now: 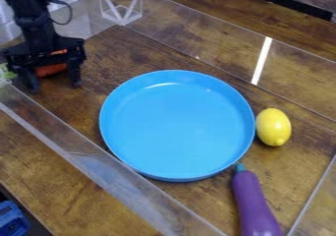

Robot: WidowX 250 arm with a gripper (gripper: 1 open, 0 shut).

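My black gripper [50, 61] hangs at the upper left, low over an orange-red object [55, 69] that it partly hides. A pale green thing [7, 75] shows at the left edge behind it. The gripper's fingers stand apart; whether anything is between them is hard to see.
A large blue plate [176, 120] fills the middle. A yellow lemon [273, 126] lies to its right, a purple eggplant [252, 203] at lower right. Clear walls [118, 176] border the wooden surface, and a blue object [11, 220] sits outside at lower left. Bare wood lies above the plate.
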